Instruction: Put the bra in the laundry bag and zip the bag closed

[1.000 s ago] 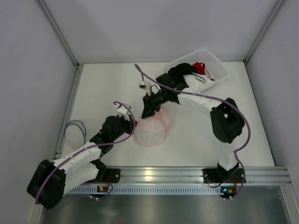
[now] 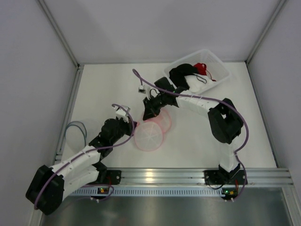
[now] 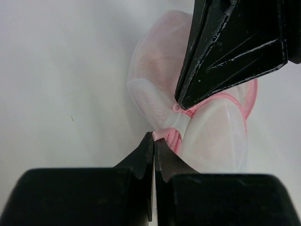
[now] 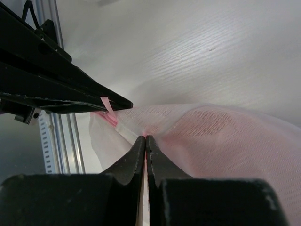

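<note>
The laundry bag (image 2: pixel 148 136) is white mesh with pink trim, lying as two round lobes at mid-table. At its seam, my left gripper is shut on a thin pink end of the bag's trim. That pink end (image 4: pixel 108 104) also pokes up beside the left fingertips in the right wrist view. My right gripper is shut against the mesh near the pink seam, just beyond the left one. Whether fabric or a zip pull is pinched between its fingers cannot be seen. No bra can be made out with certainty.
A white bin (image 2: pixel 220 70) at the back right holds black cloth (image 2: pixel 183 73), red cloth (image 2: pixel 201 68) and white cloth. A pale round item with a grey-green rim (image 2: pixel 76 136) lies at the left. The right side of the table is otherwise bare.
Both grippers have shifted slightly left, and the bag's near lobe has moved a little left and toward the front edge with them. Both stay at the seam.
</note>
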